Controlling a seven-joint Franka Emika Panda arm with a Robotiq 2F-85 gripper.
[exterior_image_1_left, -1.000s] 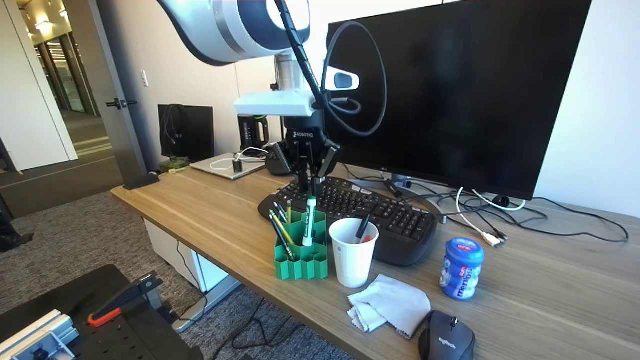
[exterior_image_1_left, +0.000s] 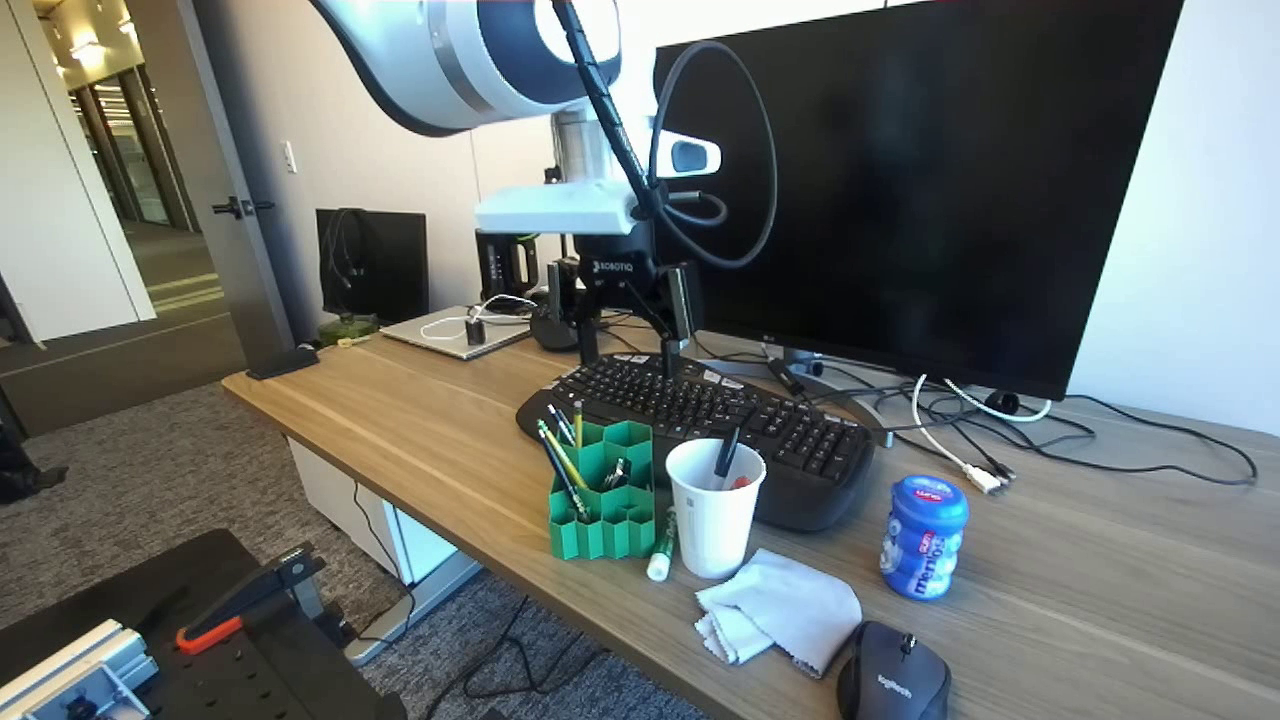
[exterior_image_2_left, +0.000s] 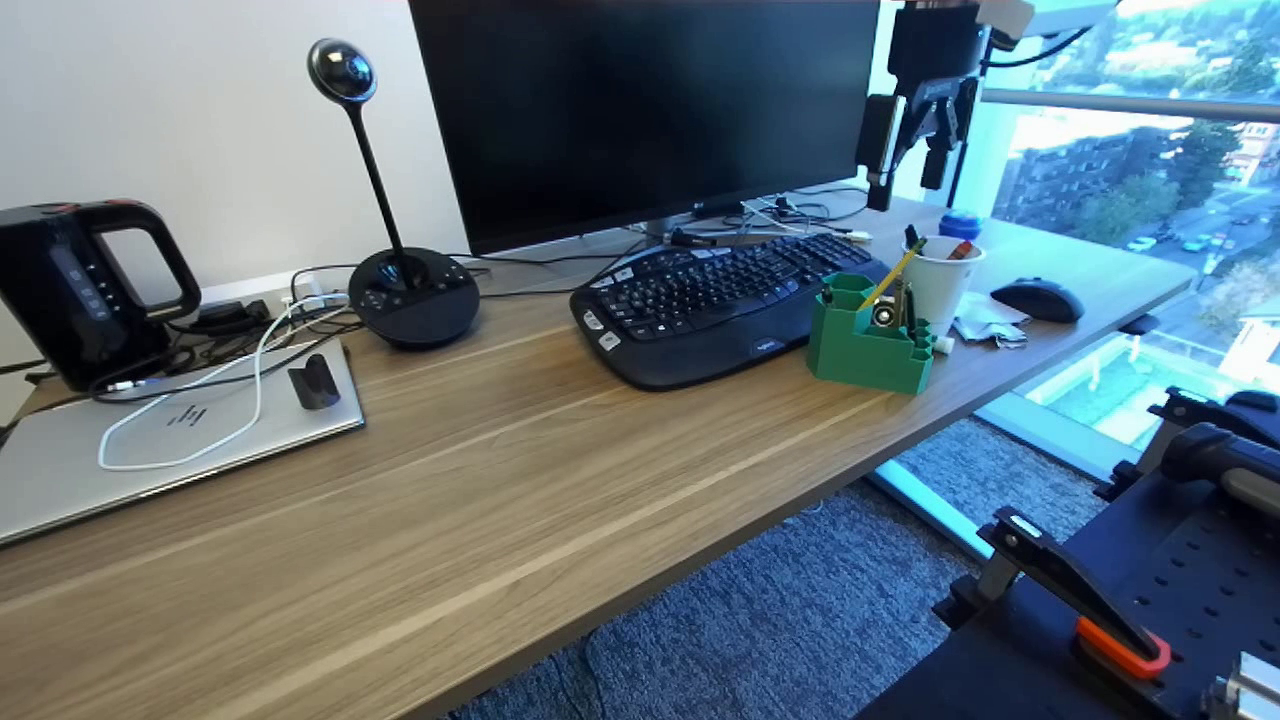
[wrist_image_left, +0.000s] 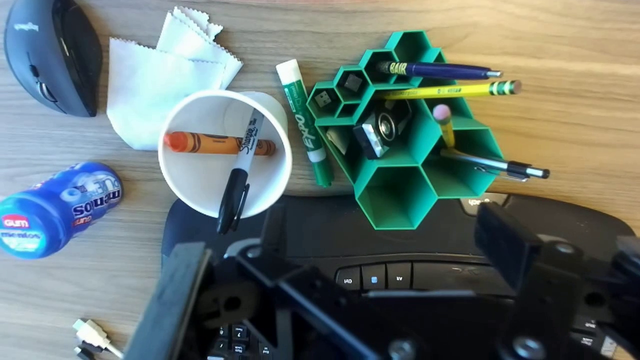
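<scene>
My gripper (exterior_image_1_left: 627, 360) is open above the keyboard, nothing between its fingers. In the wrist view a green Expo marker (wrist_image_left: 304, 120) lies on the desk, between the white cup (wrist_image_left: 180, 123) and the green honeycomb organizer (wrist_image_left: 399, 198). Its white end (exterior_image_1_left: 660, 566) points toward the desk's front edge in exterior view 1. Inside the cup are a black-capped Sharpie (wrist_image_left: 246, 144) and an orange crayon (wrist_image_left: 216, 144). The organizer holds a dark blue pen (wrist_image_left: 444, 70), a yellow pencil (wrist_image_left: 456, 90), a pink-eraser pencil (wrist_image_left: 445, 123), a silver pen (wrist_image_left: 492, 162) and small items.
A black keyboard (exterior_image_1_left: 828, 450) lies behind the cup and organizer. A folded grey cloth (exterior_image_1_left: 786, 606), a mouse (exterior_image_1_left: 897, 678) and a blue Mentos bottle (exterior_image_1_left: 924, 540) occupy the right side. The monitor (exterior_image_1_left: 912, 180) stands behind. Bare desk (exterior_image_2_left: 480, 516) extends left of the organizer.
A second ago the gripper was closed on the upright green marker over the organizer. Now the fingers are apart, the marker lies on the desk beside the organizer, and the cup sits slightly farther right.
</scene>
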